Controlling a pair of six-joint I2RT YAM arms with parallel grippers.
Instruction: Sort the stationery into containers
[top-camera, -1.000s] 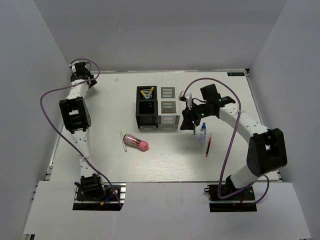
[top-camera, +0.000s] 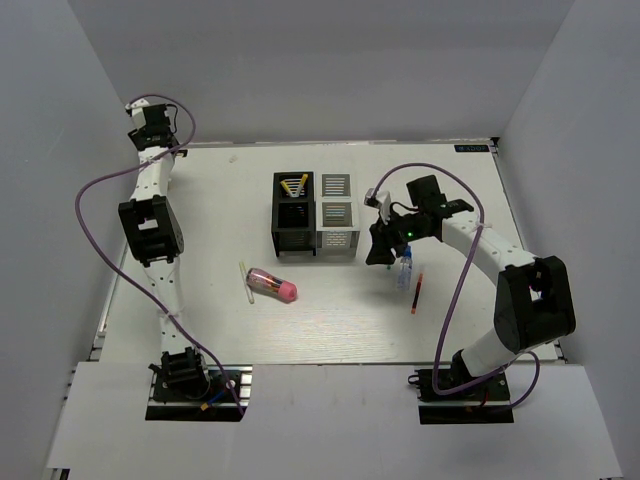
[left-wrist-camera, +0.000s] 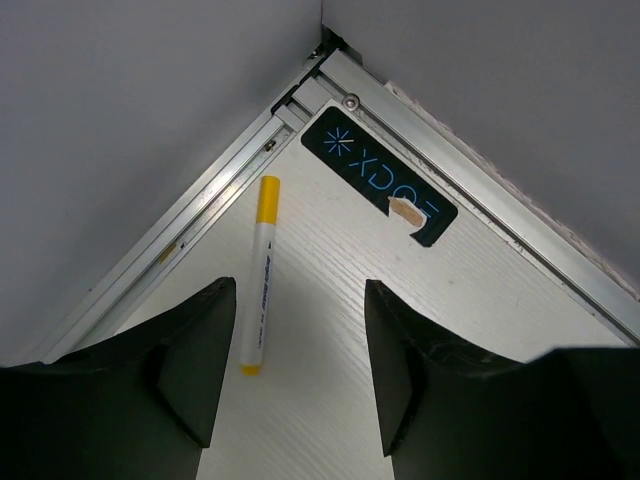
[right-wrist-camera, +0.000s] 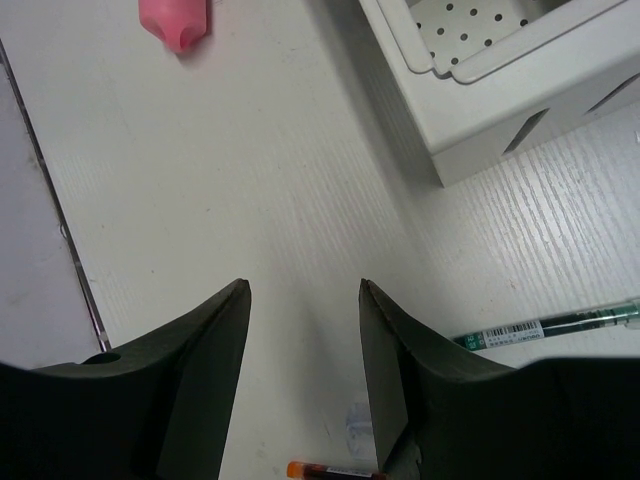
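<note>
My left gripper is open at the back-left corner, above a yellow-capped marker (left-wrist-camera: 258, 290) lying beside the XDOF label. My right gripper hangs open right of the white container (top-camera: 337, 238), with a green pen (right-wrist-camera: 560, 323) and an orange-tipped pen (top-camera: 417, 294) near it. A clear bottle with a blue cap (top-camera: 405, 275) lies under the right arm. The black container (top-camera: 294, 240) holds yellow items. A pink-capped bottle (top-camera: 272, 284) and a pale stick (top-camera: 246, 282) lie front left of the containers.
Grey walls enclose the back and sides. The table (top-camera: 330, 320) is clear at the front middle and between the left arm and the containers.
The left arm's end has risen and moved slightly left at the back corner. The right arm has shifted slightly right and down in the top view.
</note>
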